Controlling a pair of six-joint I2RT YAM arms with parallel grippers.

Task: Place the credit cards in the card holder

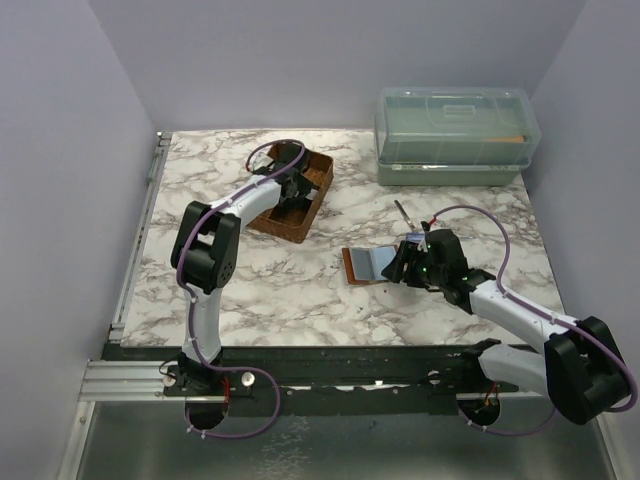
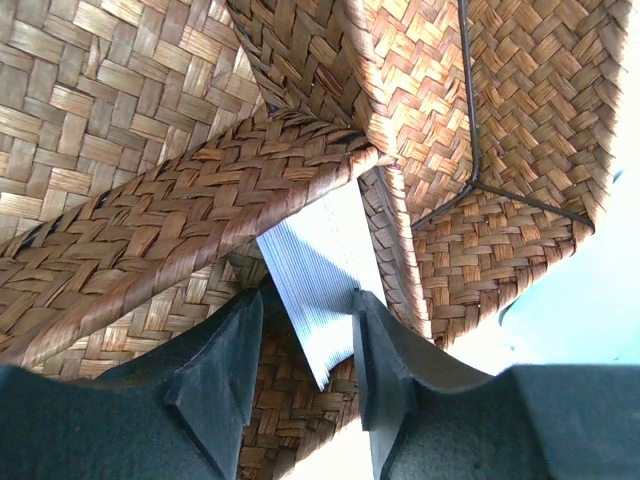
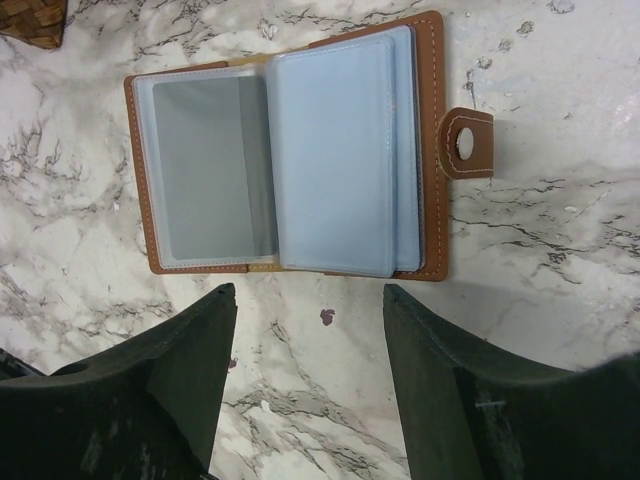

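Note:
A brown woven basket (image 1: 282, 226) stands at the left, my left gripper (image 1: 298, 182) reaching down inside it. In the left wrist view a white card-like piece (image 2: 325, 240) is wedged between woven walls, and the part-open fingertips of my left gripper are at its lower edge. The open card holder (image 3: 335, 160), brown leather with clear sleeves, lies flat on the marble table. My right gripper hangs open over its near edge with nothing between its fingers.
A lidded green plastic box (image 1: 445, 172) stands at the back right. A thin knife-like tool (image 1: 403, 213) lies behind the holder. The table's front middle (image 1: 280, 310) is clear.

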